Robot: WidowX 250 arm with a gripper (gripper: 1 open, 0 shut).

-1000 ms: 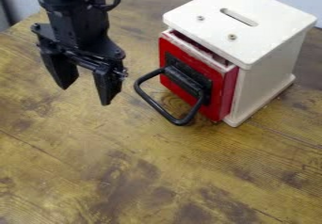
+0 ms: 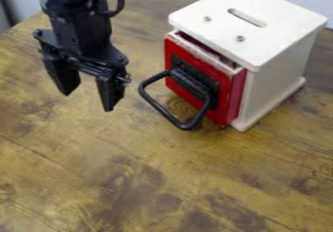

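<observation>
My black gripper point(image 2: 86, 84) hangs at the upper left above the wooden table, open, with its two fingers spread apart and nothing between them. To its right stands a white box point(image 2: 271, 80) with a slot and screws on top. Its red front panel point(image 2: 229, 104) faces toward the lower left and carries a large black handle point(image 2: 185, 123), which sticks out toward my gripper without touching it.
The wooden table point(image 2: 117, 177) is bare across the front and left. A pale wall or edge shows at the top left corner, behind the arm.
</observation>
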